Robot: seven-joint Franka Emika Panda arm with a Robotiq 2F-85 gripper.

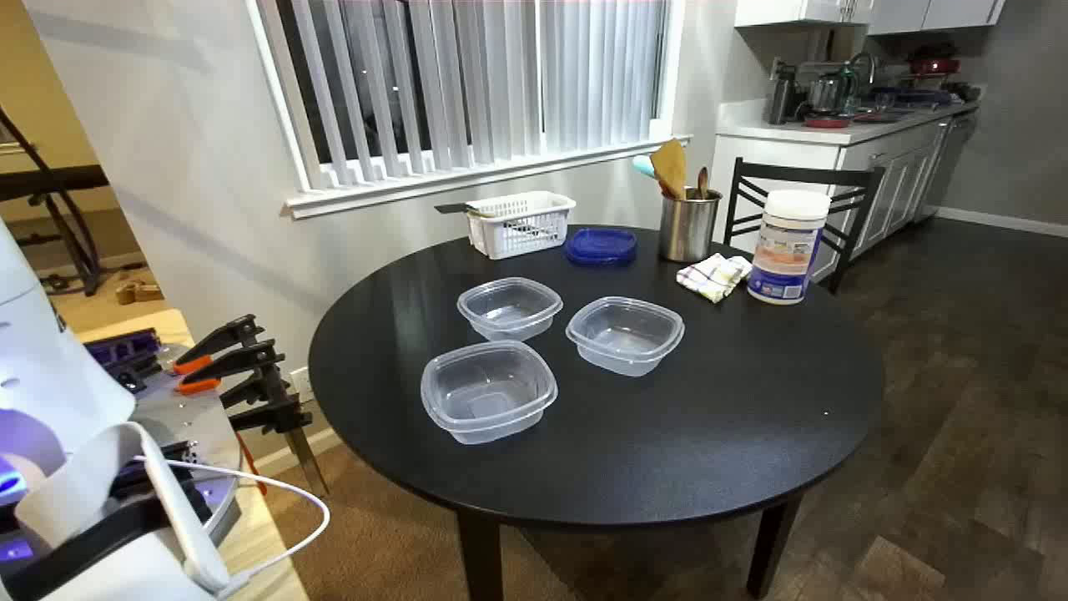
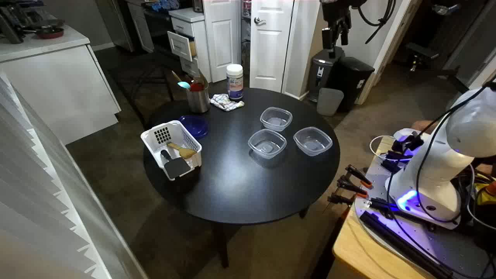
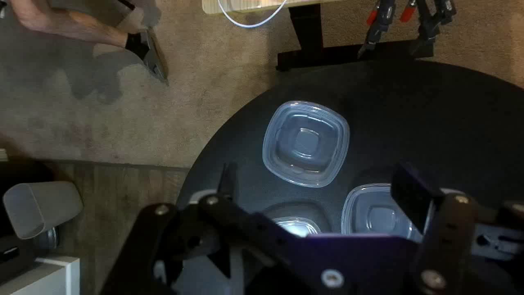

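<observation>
Three clear plastic containers stand on the round black table [image 1: 721,401]: a front one [image 1: 488,392], a rear one [image 1: 511,306] and a right-hand one [image 1: 627,335]. They look empty and sit apart from each other. My gripper is open in the wrist view, its fingers [image 3: 415,196] spread wide, with nothing held between them. It hangs well above the table; in exterior view 2 the gripper [image 2: 337,39] shows at the top, away from the containers. The gripper body hides part of the two lower containers in the wrist view.
Along the table's far side are a white basket [image 2: 195,155] with utensils, a blue lid [image 1: 601,246], a steel utensil holder [image 1: 688,226], a checked cloth [image 1: 713,275] and a wipes canister [image 1: 788,249]. The table's front right is clear.
</observation>
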